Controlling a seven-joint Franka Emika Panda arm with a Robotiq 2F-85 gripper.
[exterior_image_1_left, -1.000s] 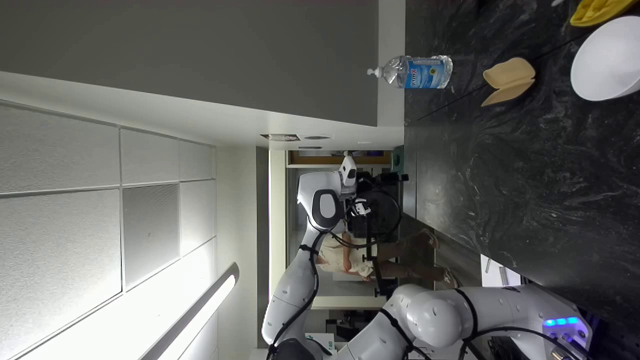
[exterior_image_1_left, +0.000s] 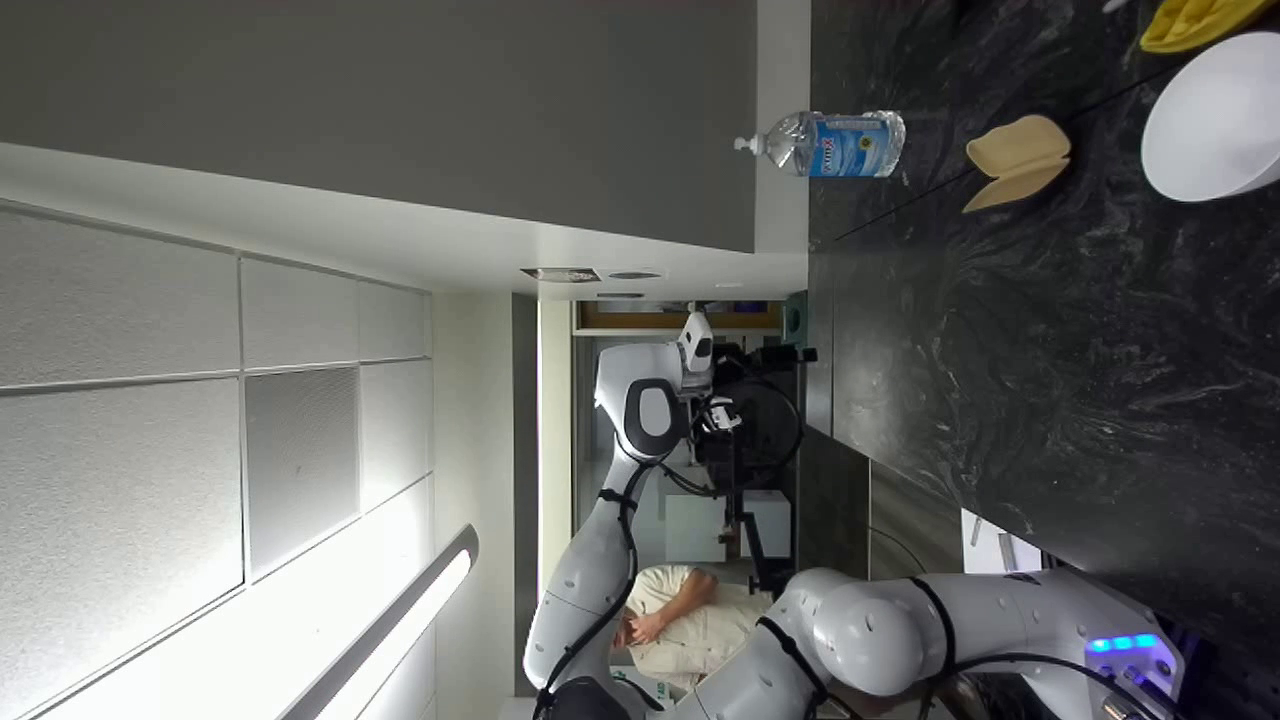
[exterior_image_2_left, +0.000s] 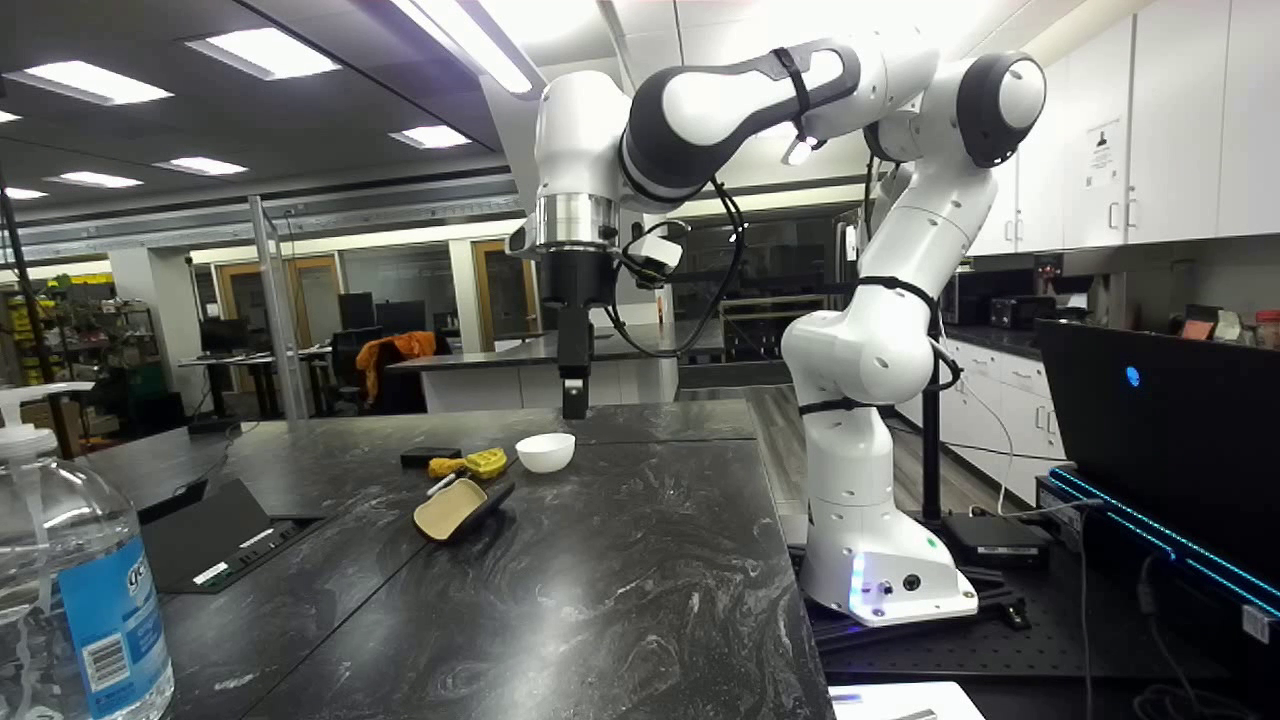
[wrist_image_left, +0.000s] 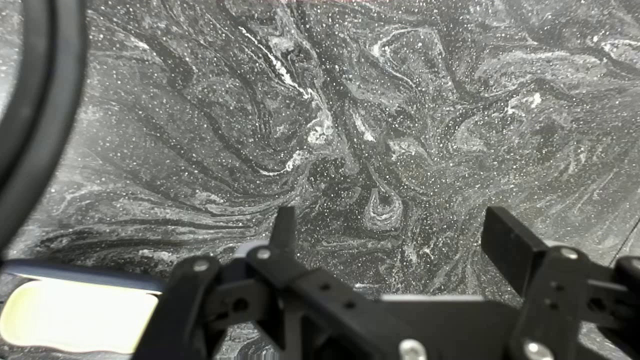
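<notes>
In the wrist view my gripper is open, its two black fingers wide apart and only dark countertop seen between them. From exterior view 2 it hangs, pointing down, above the counter with nothing in it. A white bowl (exterior_image_2_left: 546, 452) rests on the counter, with a yellow item (exterior_image_2_left: 486, 463) beside it. Nearer that camera lies a tan-lined, dark-edged open case (exterior_image_2_left: 449, 511). Part of the case, bright and pale-lined with a dark edge, shows at the wrist view's lower left.
A clear pump bottle (exterior_image_1_left: 854, 145) with a blue label stands on the counter, and a dark flat panel (exterior_image_2_left: 210, 534) is near it in exterior view 2. A small black box (exterior_image_2_left: 429, 457) sits beyond the case. Much of the marbled counter (exterior_image_2_left: 600, 588) is bare.
The arm and the items on the counter look unmoved.
</notes>
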